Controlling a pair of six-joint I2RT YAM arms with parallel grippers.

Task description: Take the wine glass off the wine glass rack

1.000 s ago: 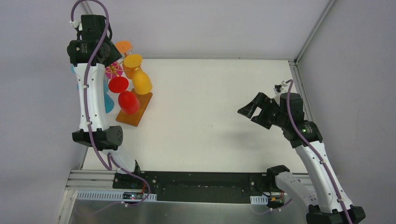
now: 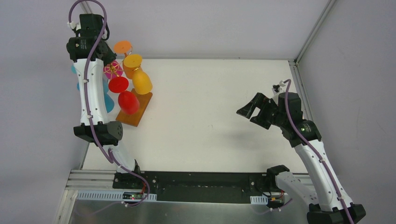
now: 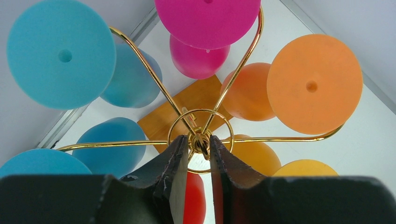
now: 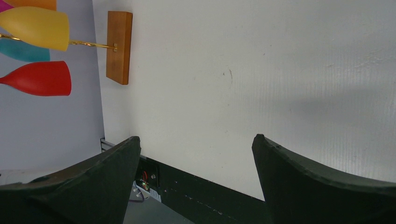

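The wine glass rack has a wooden base (image 2: 133, 108) and gold arms (image 3: 261, 139) meeting at a central post with a ring on top. Upside-down glasses hang around it: a red glass (image 2: 129, 101), a yellow glass (image 2: 142, 82), an orange glass (image 3: 314, 84), a pink glass (image 3: 208, 21) and blue glasses (image 3: 60, 53). My left gripper is over the rack's centre, fingers part open with a narrow gap. Its fingertips overlap the ring in view; whether they touch it I cannot tell. My right gripper stands wide open and empty, far from the rack.
Bare white table (image 2: 201, 116) fills the space between the rack and my right arm. The rack stands close to the table's left edge, beside the wall (image 2: 42, 93). Neighbouring glasses hang close together, and the left arm covers part of the blue ones.
My left gripper has shifted slightly left over the rack in the top view. The glasses and rack look unmoved, and the right arm has hardly moved.
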